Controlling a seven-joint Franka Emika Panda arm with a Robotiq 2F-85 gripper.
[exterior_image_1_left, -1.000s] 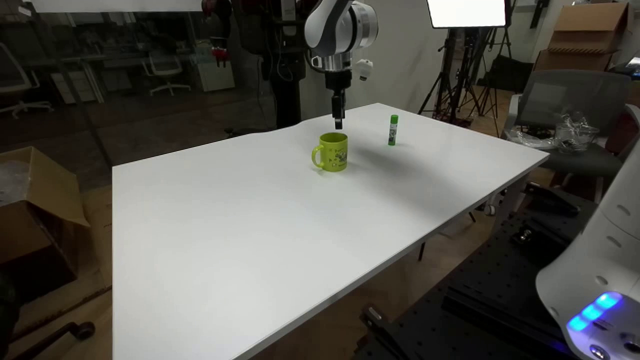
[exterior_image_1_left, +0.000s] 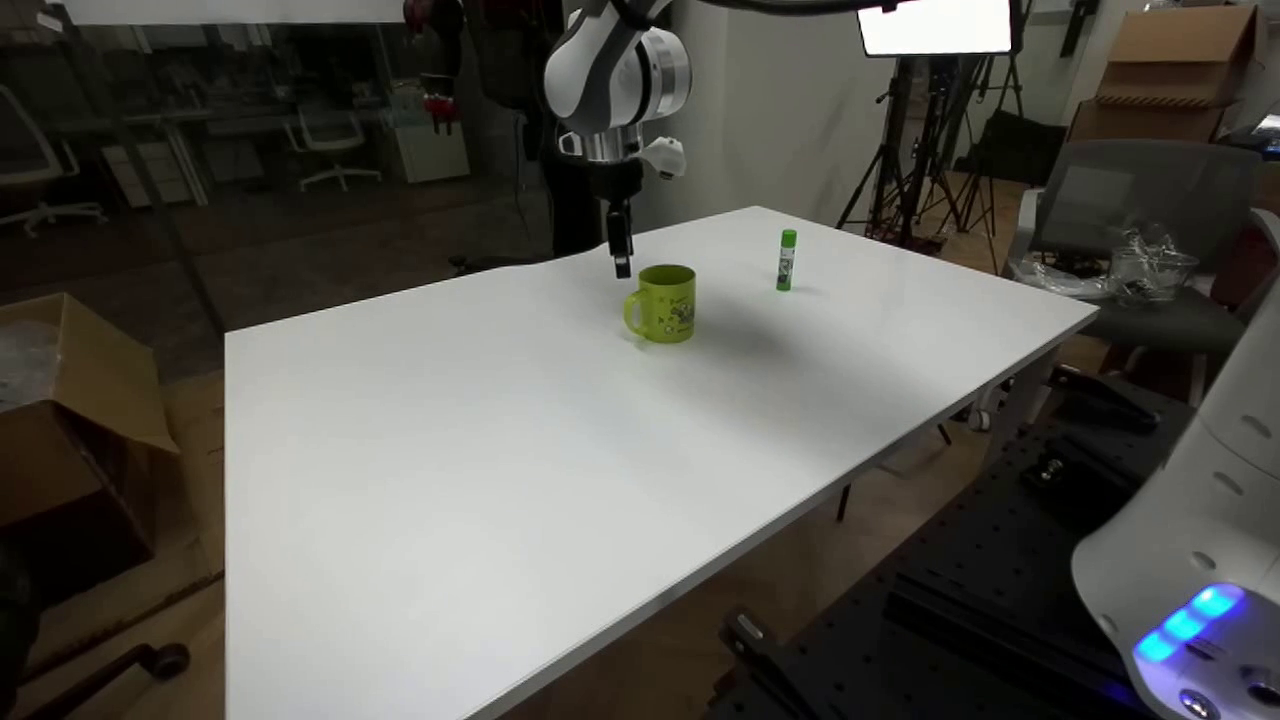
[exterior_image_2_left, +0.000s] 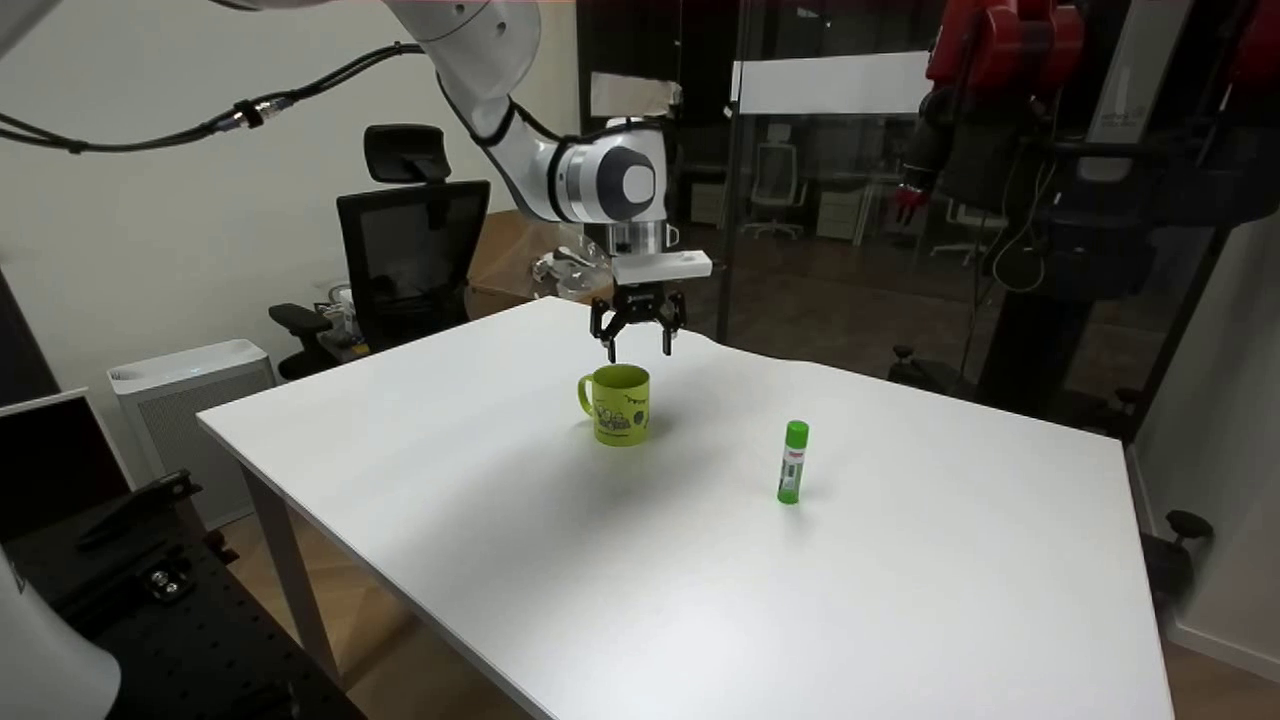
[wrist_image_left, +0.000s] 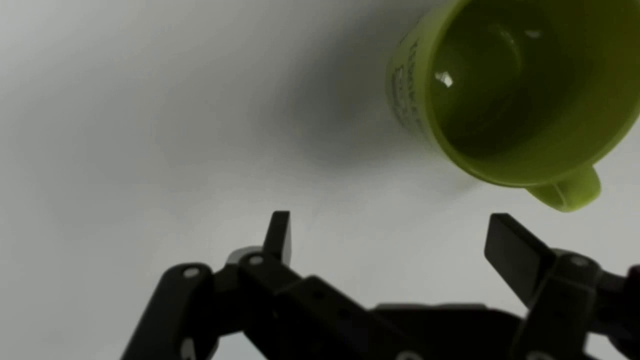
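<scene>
A green mug (exterior_image_1_left: 667, 305) with dark printing stands upright on the white table, its handle pointing left in both exterior views. My gripper (exterior_image_2_left: 639, 352) hangs above the table just behind the mug, as exterior view 2 has it. In the wrist view the mug (wrist_image_left: 414, 90) fills the upper right, with its empty inside showing. The gripper is open there, bare table visible between its widely parted fingers. A green and white glue stick (exterior_image_2_left: 792, 462) stands upright, well apart from the mug and the gripper.
Most of the white table (exterior_image_1_left: 456, 480) is bare, with wide free room around the mug and the glue stick. A dark perforated platform (exterior_image_1_left: 960, 588) carrying the white robot base adjoins the table's near right side in exterior view 1.
My gripper has moved left and slightly lower in exterior view 1, from above the mug's right side to behind its left side. The mug and glue stick have stayed in place.
</scene>
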